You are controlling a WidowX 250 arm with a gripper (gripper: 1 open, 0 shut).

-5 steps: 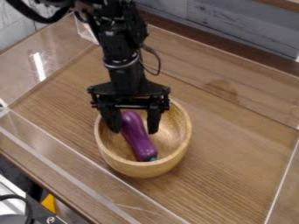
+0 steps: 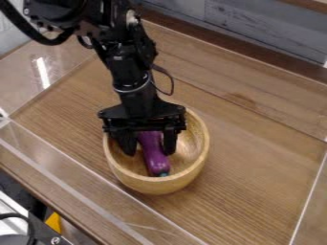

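A light tan bowl (image 2: pixel 185 172) sits on the wooden table in the lower middle. A purple eggplant-like object (image 2: pixel 156 158) lies lengthwise inside it. My black gripper (image 2: pixel 144 144) reaches down from the top into the bowl, its fingers either side of the purple object's upper part. The arm hides that end of the object, and I cannot tell whether the fingers touch it.
The wooden table (image 2: pixel 255 124) has free room to the right of the bowl and to the left. A grey wall and ledge run along the back right. Cables and a small yellow item show at the lower left.
My gripper has moved lower over the purple object, and its fingers appear closer together around it. More of the object's upper part is hidden now.
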